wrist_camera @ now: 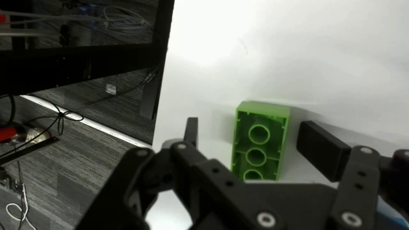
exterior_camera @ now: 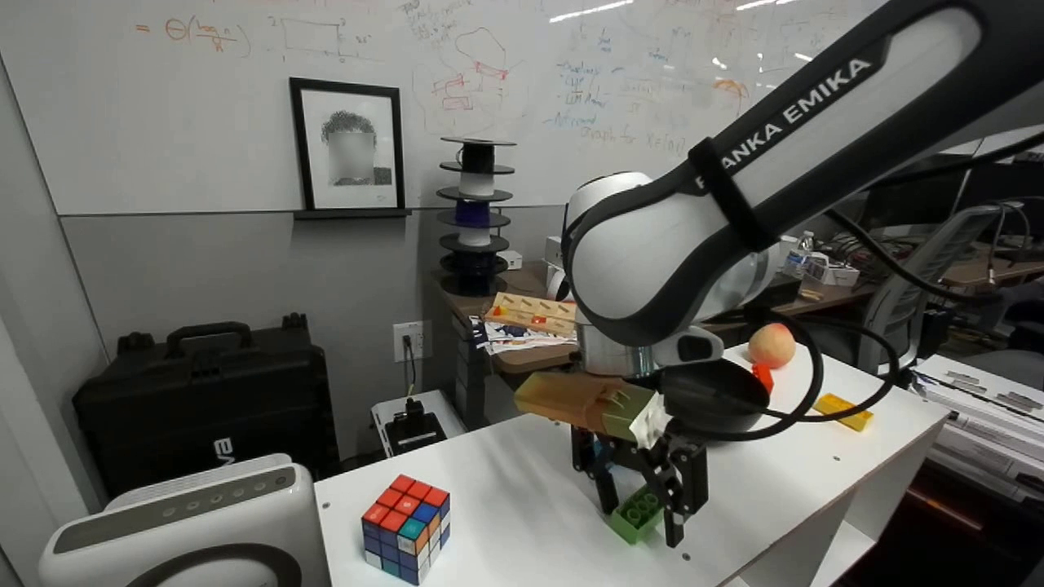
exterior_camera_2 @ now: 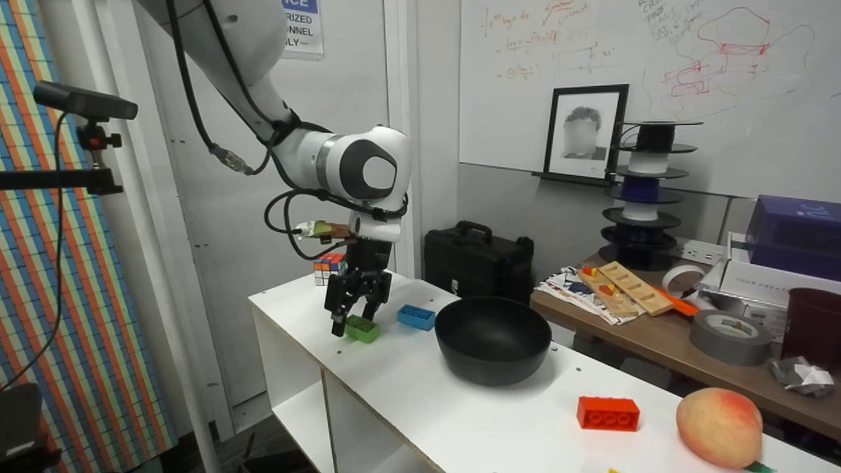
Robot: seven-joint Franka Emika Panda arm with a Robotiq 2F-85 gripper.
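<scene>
A green brick (wrist_camera: 258, 143) lies on the white table with its hollow, tubed side up. In the wrist view my gripper has one finger on each side of it, with a gap showing at both sides. The fingers are part open and nothing is gripped. From outside, the gripper (exterior_camera_2: 356, 316) is low over the brick (exterior_camera_2: 363, 330), its fingertips close to the table. In the first exterior view the fingers partly cover the green brick (exterior_camera: 637, 517).
A blue brick (exterior_camera_2: 416, 316) and a black bowl (exterior_camera_2: 493, 339) stand nearby. Farther off are a red brick (exterior_camera_2: 608, 413), a peach (exterior_camera_2: 719, 428) and a yellow brick (exterior_camera: 843, 411). A puzzle cube (exterior_camera: 407, 528) sits at the opposite end. The table's edge runs close to the gripper.
</scene>
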